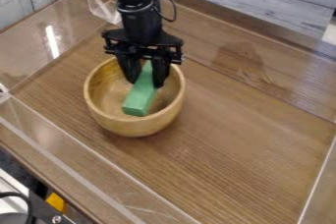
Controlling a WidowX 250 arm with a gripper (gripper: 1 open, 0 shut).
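Observation:
A round yellow-tan bowl (108, 120) rests on the wooden table toward the left of centre. Inside it is a green elongated block (140, 98), angled up toward the back. My black gripper (141, 69) reaches down over the bowl's rear half, closed on the upper end of the green block. The fingertips partly hide that end of the block.
The wooden table (243, 140) is bare to the right and in front. White walls stand along the back and upper left. A black cable and a small yellow object (55, 201) are at the lower left edge.

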